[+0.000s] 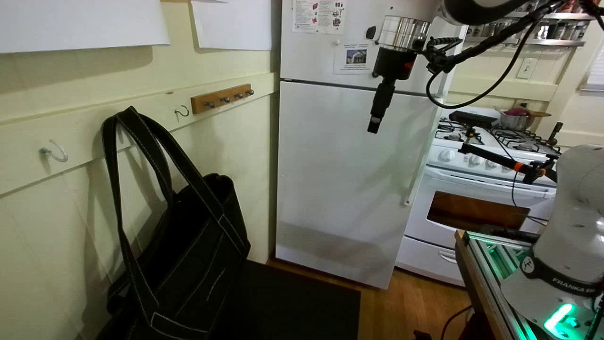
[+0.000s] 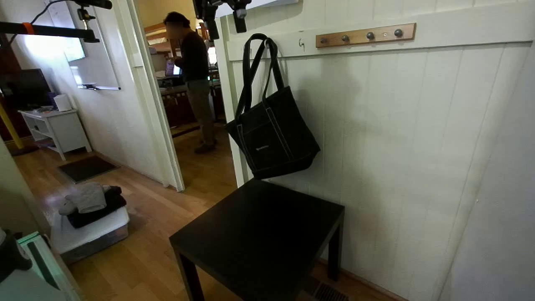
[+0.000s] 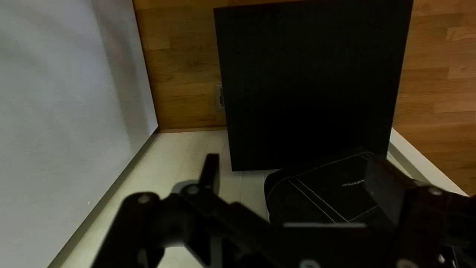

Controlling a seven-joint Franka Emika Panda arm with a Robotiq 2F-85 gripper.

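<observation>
A black tote bag with white stitching [image 1: 195, 255] hangs by its straps against the wall in exterior view 1, clear of my gripper [image 1: 373, 125], which points down in front of the fridge. Two separated fingers of the gripper [image 2: 227, 29] show at the top edge of exterior view 2, above the bag [image 2: 281, 135]. In the wrist view the gripper is open, its fingers wide apart and nothing held. The bag's printed side [image 3: 312, 196] appears lower down, partly covered by the gripper body.
Below the bag stands a low black table [image 2: 261, 220] with a bare top. A wooden peg rack [image 2: 366, 36] and a small metal hook [image 2: 301, 44] are on the wall rail; a white hook [image 1: 55, 151] is farther along. The white fridge [image 1: 339, 187] borders the space.
</observation>
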